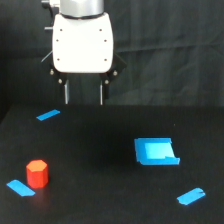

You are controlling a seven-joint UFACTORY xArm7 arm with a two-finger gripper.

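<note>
Above the back part of the black table hangs my gripper in the camera view, under a large white housing. Its two thin dark fingers point down, well apart, with only dark background showing between them. A small orange-red block with a hexagonal outline rests at the front left, clear of the gripper. To the right, a square outlined in blue tape has a pale blue-white middle.
Blue tape strips lie at the back left, beside the block and at the front right. The table's middle is bare. A dark curtain hangs behind.
</note>
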